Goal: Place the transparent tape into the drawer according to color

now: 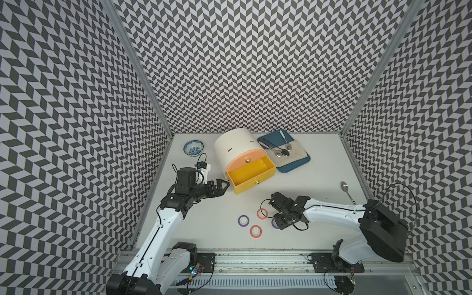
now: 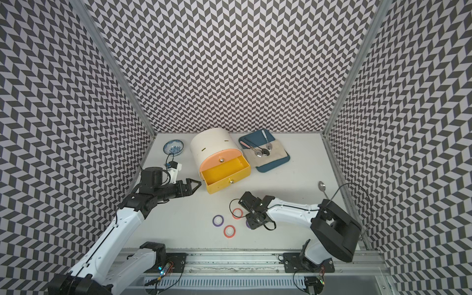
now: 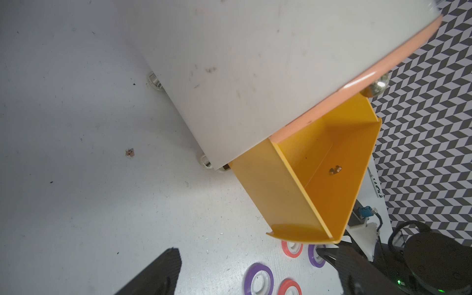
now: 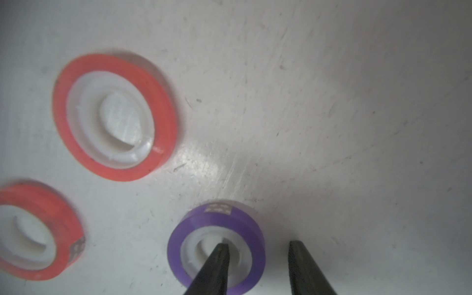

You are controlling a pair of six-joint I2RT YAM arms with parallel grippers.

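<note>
A white cabinet (image 1: 238,143) with an orange upper front has its yellow drawer (image 1: 257,185) pulled out, and no tape shows inside. On the table lie a purple tape (image 1: 243,220), a red tape (image 1: 255,231) and a second red tape (image 1: 262,213). My right gripper is part open over the other purple tape (image 4: 214,213); one finger (image 4: 220,260) covers part of the roll's centre, the other stands over bare table beyond its right rim. Beside the drawer's left corner my left gripper (image 1: 227,185) is open and empty.
A blue patterned bowl (image 1: 193,148) sits at the back left. Spoons rest on a blue and beige mat (image 1: 293,156) behind the drawer, and a single spoon (image 1: 345,187) lies far right. Table space between the drawer and the tapes is clear.
</note>
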